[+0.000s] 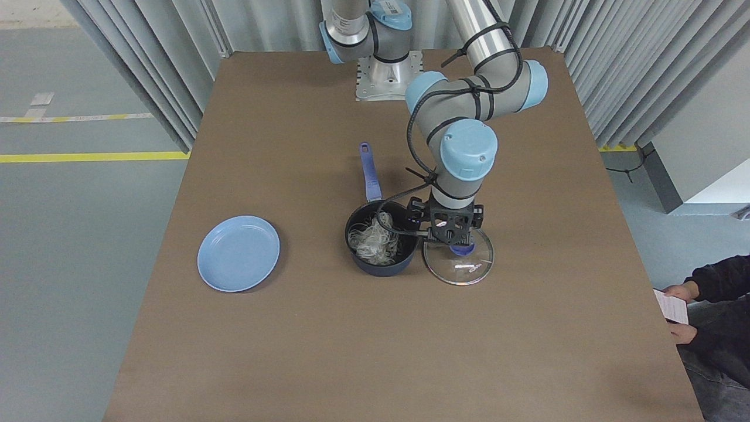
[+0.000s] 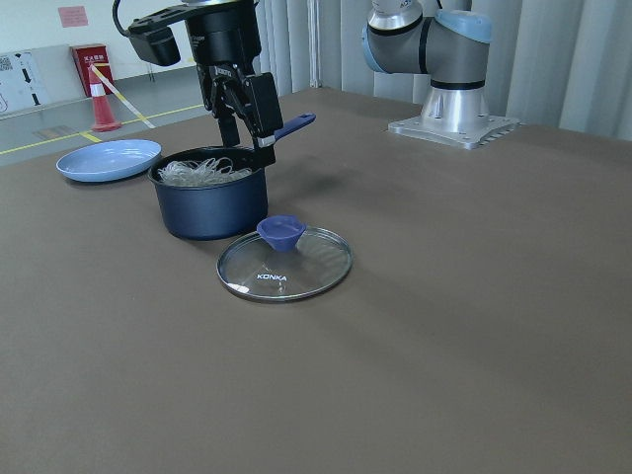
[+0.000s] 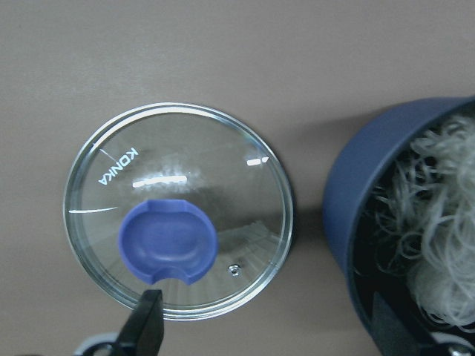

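A dark blue pot [image 2: 212, 207] holds a tangle of white noodle-like strands [image 3: 445, 222], its blue handle [image 1: 370, 171] pointing back. Beside it on the right in the front view, a glass lid [image 1: 457, 271] with a blue knob [image 3: 168, 241] lies flat on the table. My gripper hangs above, between pot and lid, fingers apart with nothing between them; in the wrist view the fingertips show at the bottom edge, on either side of the lid's near rim and the pot's wall.
A light blue plate [image 1: 238, 253] lies to the left of the pot. The brown table [image 1: 401, 351] is clear in front and to the right. A person [image 1: 717, 330] holding paper is at the table's right edge.
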